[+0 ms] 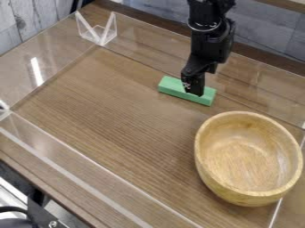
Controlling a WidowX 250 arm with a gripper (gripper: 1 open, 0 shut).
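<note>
The black gripper (197, 78) hangs in the upper middle of the camera view, open, its fingertips over the green block (177, 89), near the middle of that block. The block is a flat bar lying slightly diagonally on the wooden table (102, 129). Whether the fingertips touch it is hard to tell.
A large pale wooden bowl (244, 157) sits at the right front. A clear plastic V-shaped piece (98, 28) stands at the back left. The front left and middle of the table are clear.
</note>
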